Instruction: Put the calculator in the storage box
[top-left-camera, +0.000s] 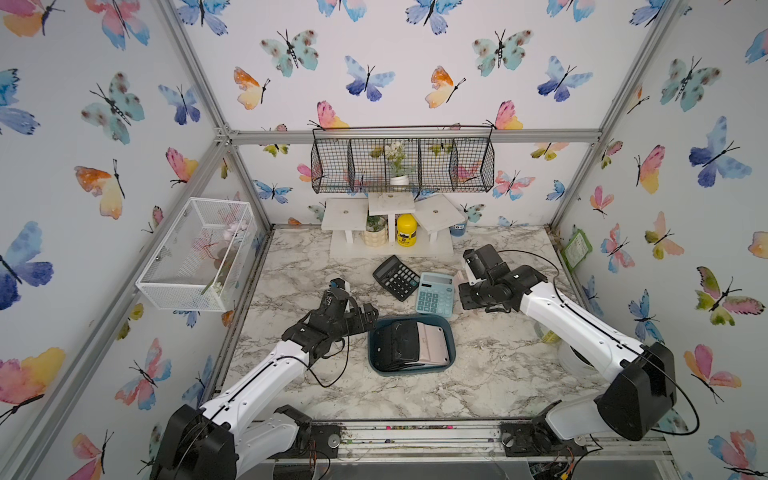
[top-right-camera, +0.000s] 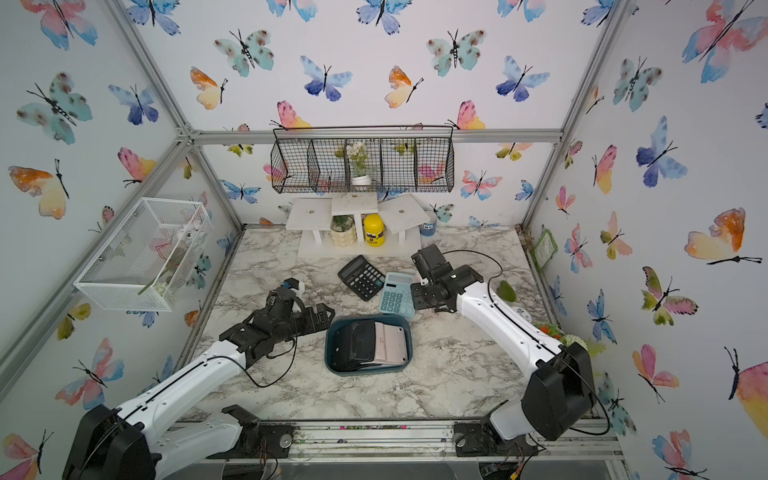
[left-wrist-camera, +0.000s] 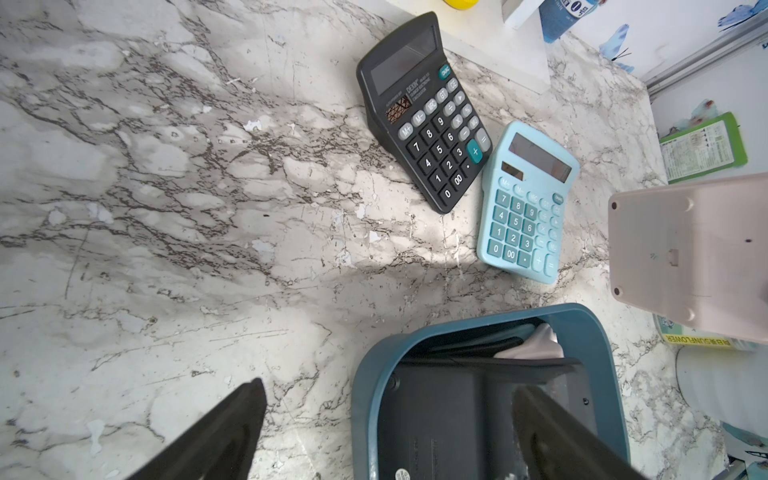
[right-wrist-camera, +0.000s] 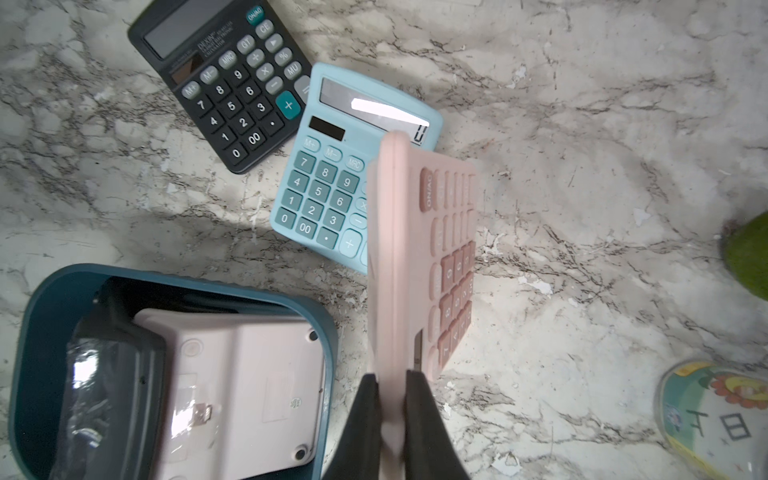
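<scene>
A pink calculator (right-wrist-camera: 424, 240) hangs upright in my right gripper, which is shut on it, right of the storage box in the right wrist view. The dark teal box (top-left-camera: 372, 344) holds black and pale pink calculators (right-wrist-camera: 232, 392). My left gripper stands open at the box's left rim, nothing held between its fingers. Behind the box a black calculator (left-wrist-camera: 416, 112) and a light blue calculator (left-wrist-camera: 520, 200) lie on the marble table.
White stepped stands (top-left-camera: 346, 214) with a yellow tub (top-left-camera: 406, 230) stand at the back. A wire basket (top-left-camera: 402, 160) hangs above, and a white mesh basket (top-left-camera: 192, 256) is on the left wall. The table's left part is clear.
</scene>
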